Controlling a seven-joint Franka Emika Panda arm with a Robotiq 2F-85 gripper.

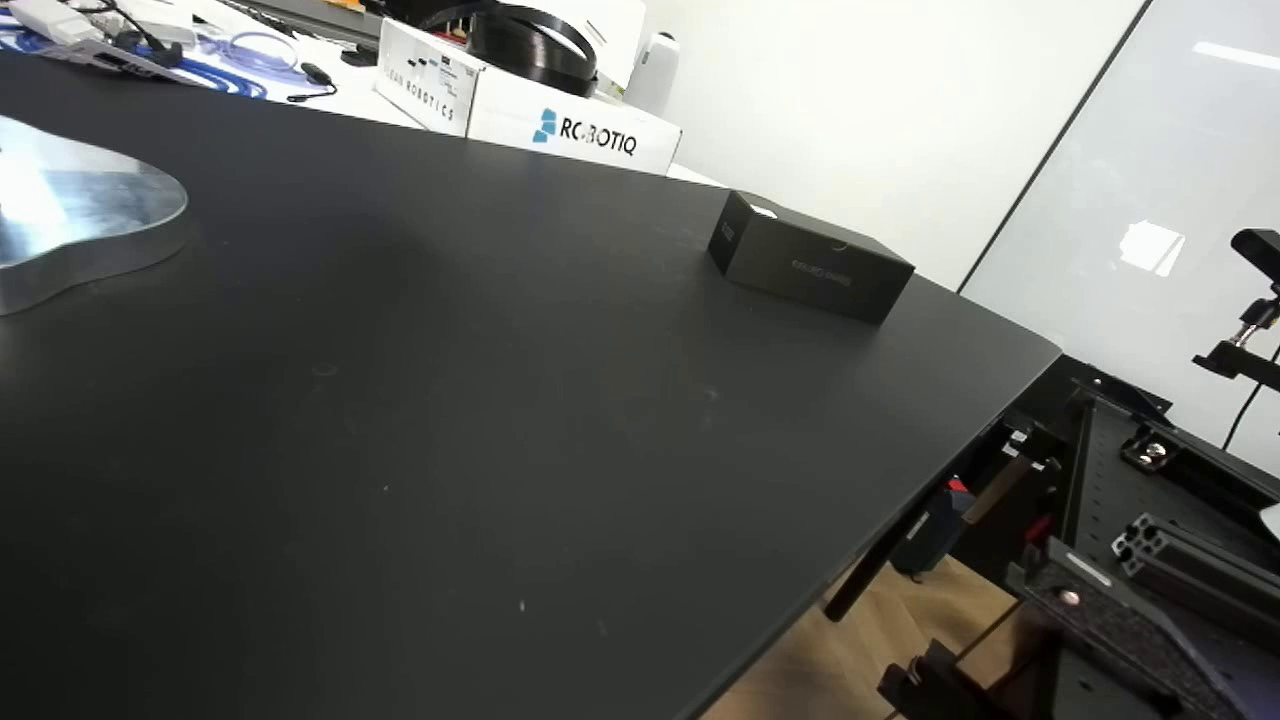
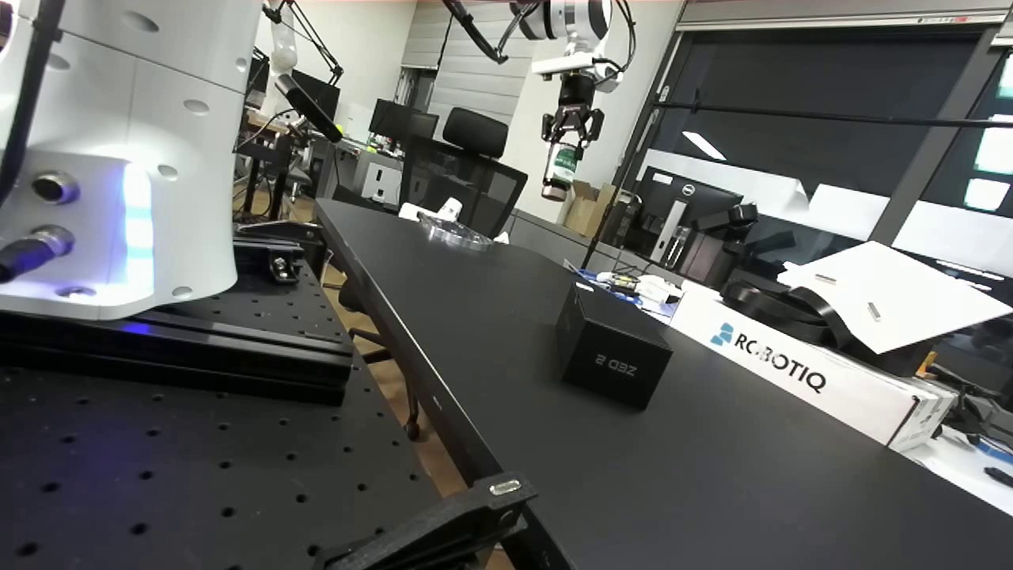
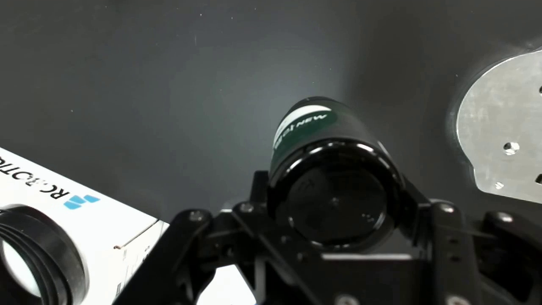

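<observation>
A dark bottle or jar with a green and white label [image 3: 305,127] is clasped between my gripper's fingers in the wrist view, its round black end [image 3: 335,203] facing the camera. My gripper [image 2: 570,142] is shut on this bottle [image 2: 562,169], seen in exterior view 2 hanging well above the table at its far end. A black box [image 2: 612,351] rests on the table, marked ZED 2; the same box [image 1: 810,258] shows in exterior view 1, where neither gripper nor bottle appears.
A shiny metal plate [image 1: 84,216] lies on the black table [image 1: 480,420], also a metal plate [image 3: 508,122] at the wrist view's right. A white Robotiq box stands by the back edge. The table's middle is clear.
</observation>
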